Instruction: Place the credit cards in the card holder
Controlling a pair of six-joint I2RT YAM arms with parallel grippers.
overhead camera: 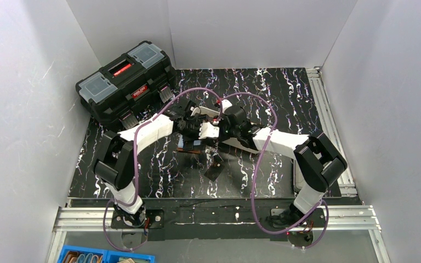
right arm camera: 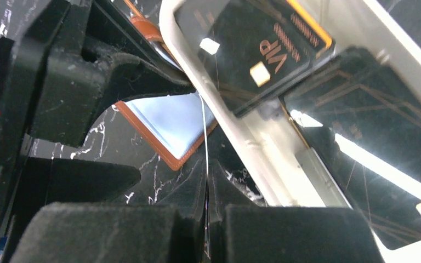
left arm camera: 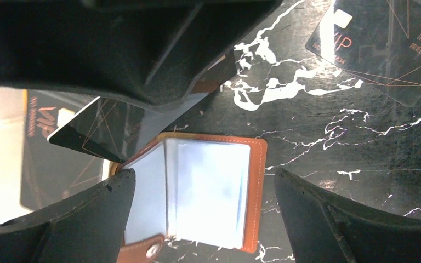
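Observation:
The open brown card holder [left arm camera: 211, 192] lies on the marble table beneath my open left gripper, which has nothing between its fingers. Above it, a dark card is held by my right gripper, shut on its thin edge, seen edge-on as a white line in the right wrist view. A white tray [right arm camera: 235, 131] beside the holder contains several dark cards [right arm camera: 260, 60]. Another card [left arm camera: 373, 49] lies loose on the table [overhead camera: 214, 170]. In the top view, both grippers meet at the centre, largely hiding the holder.
A black toolbox [overhead camera: 126, 82] stands at the back left. A metal rail [overhead camera: 331, 131] runs along the right side, with grey walls around three sides. The front and back right of the table have free room.

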